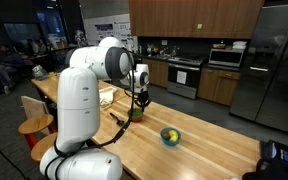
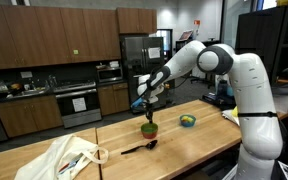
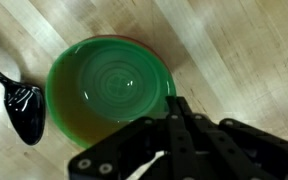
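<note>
A green bowl [image 3: 109,85] lies below the camera in the wrist view, a thin red edge showing along its upper right side; nothing is visible inside it. From outside, the green and red bowl [image 2: 149,130] rests on the wooden table. My gripper is shut, its tips at the bowl's right rim. Whether that rim is pinched between them cannot be made out. In the first exterior view the gripper [image 1: 139,101] points down over the bowl [image 1: 136,115].
Left of the bowl lies a black spoon [image 3: 24,110]. A blue bowl [image 1: 170,136] with colored balls stands farther along the table. White cloth [image 2: 68,157] covers part of another table area. Much wood is bare.
</note>
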